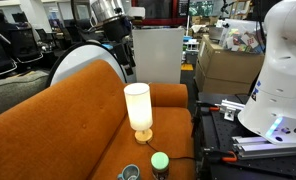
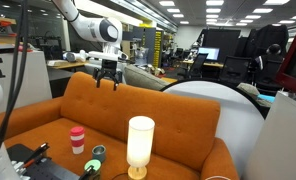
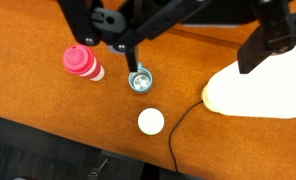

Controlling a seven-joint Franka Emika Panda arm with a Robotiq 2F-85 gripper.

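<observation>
My gripper is open, with bare orange fabric showing between its fingers. In the second exterior view the gripper (image 2: 106, 73) hangs high above the couch seat, clear of every object. A grey metal mug (image 3: 140, 80) and a red cup with a pink lid (image 3: 81, 62) stand below it in the wrist view. The green-topped jar (image 1: 160, 163) is near the mug (image 1: 130, 172) in the first exterior view. A tall white lamp (image 2: 140, 143) stands on a wooden base; the red cup (image 2: 77, 138) is left of the mug.
An orange couch backrest (image 1: 58, 115) rises behind the objects. The lamp's dark cord (image 3: 172, 145) runs across the seat near the jar. At the right, the white arm base (image 1: 278, 90) sits on a dark stand. Open seat lies right of the lamp.
</observation>
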